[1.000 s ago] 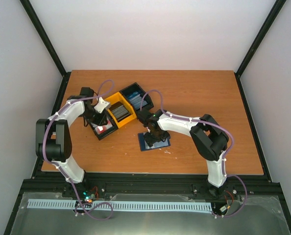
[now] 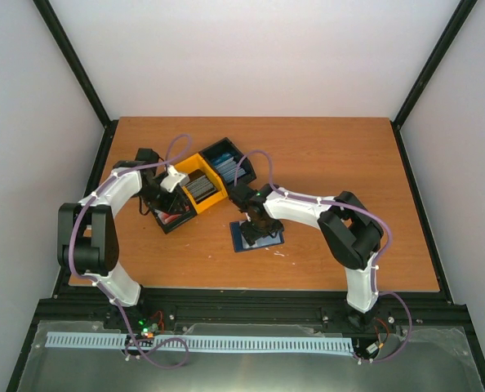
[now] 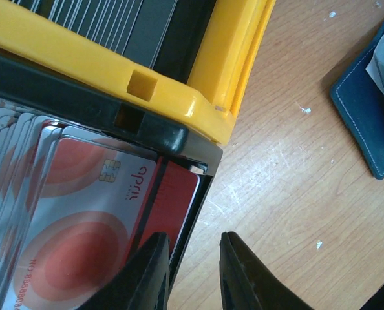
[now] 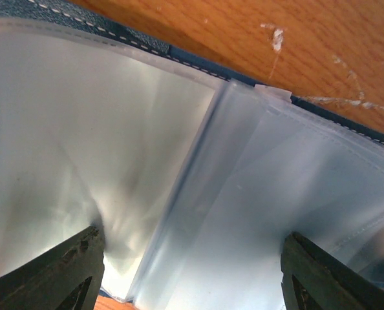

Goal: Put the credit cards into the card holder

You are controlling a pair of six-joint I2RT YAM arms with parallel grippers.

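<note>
My left gripper is low over the black box [image 3: 198, 200] of red-and-white credit cards [image 3: 88, 206] at its right end, fingers slightly apart; whether anything is between them is unclear. The blue card holder [image 2: 238, 241] lies open on the table, its clear sleeves [image 4: 237, 194] filling the right wrist view. My right gripper is open just over those sleeves, with nothing visibly held.
A yellow box [image 2: 195, 163] of dark cards and another black box [image 2: 226, 147] of blue cards stand beside the left box. The back and right of the wooden table [image 2: 340, 155] are clear.
My left gripper has moved slightly toward the front of the table over the card box. The right arm has stayed still.
</note>
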